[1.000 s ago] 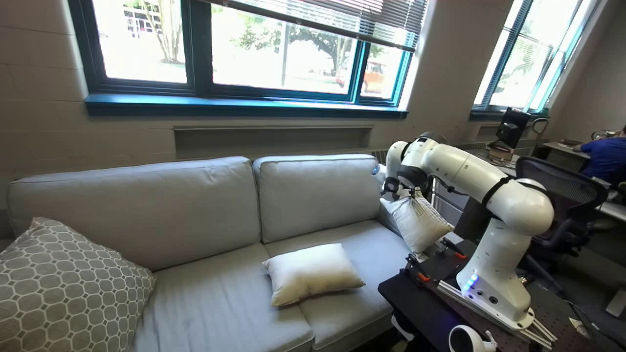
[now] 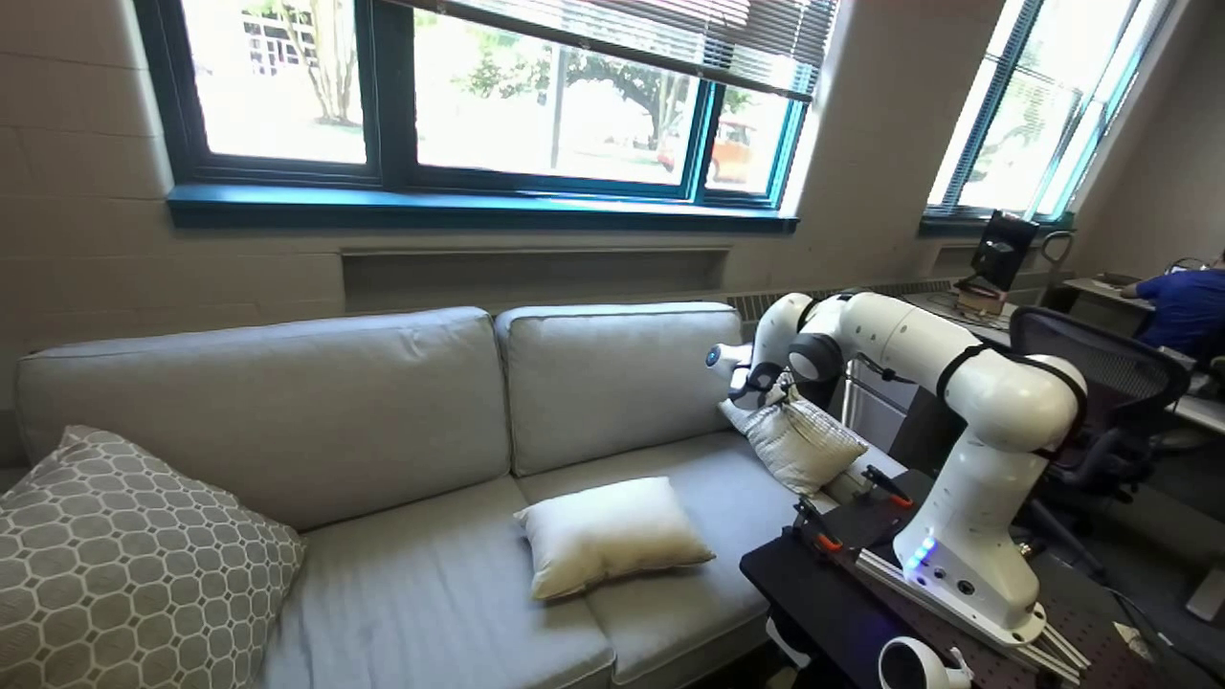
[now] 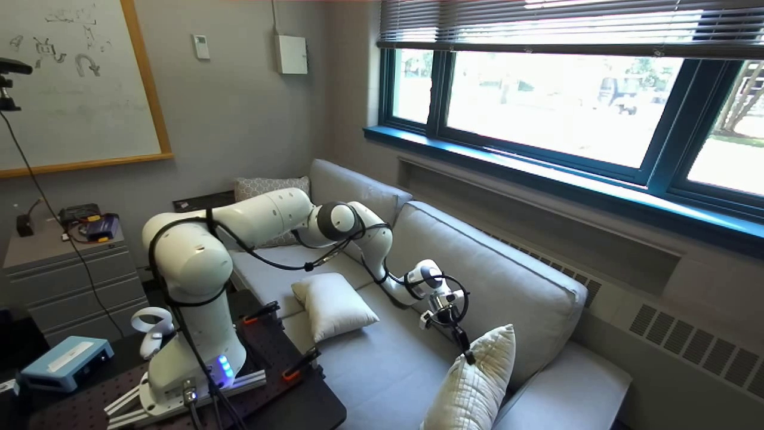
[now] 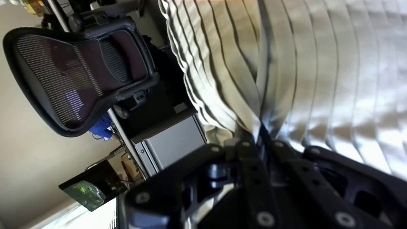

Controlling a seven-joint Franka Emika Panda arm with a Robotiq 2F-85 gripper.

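Cream pleated fabric of a pillow fills the right of the wrist view, gathered into folds where my gripper is shut on it. In exterior view 2 the same pillow stands nearly upright at the sofa's near end, the gripper at its upper edge. Exterior view 1 shows this pillow tilted by the armrest; whether its lower edge rests on the seat I cannot tell. A plain cream pillow lies flat on the middle of the seat, apart from the arm.
The grey sofa has free seat room left of the plain pillow. A patterned pillow leans at its far left. Clamps stick up along the edge of the black table carrying the arm. An office chair stands beyond the sofa.
In exterior view 1 the gripper and the pleated pillow have moved left and lower, toward the seat. The plain and patterned pillows lie as before.
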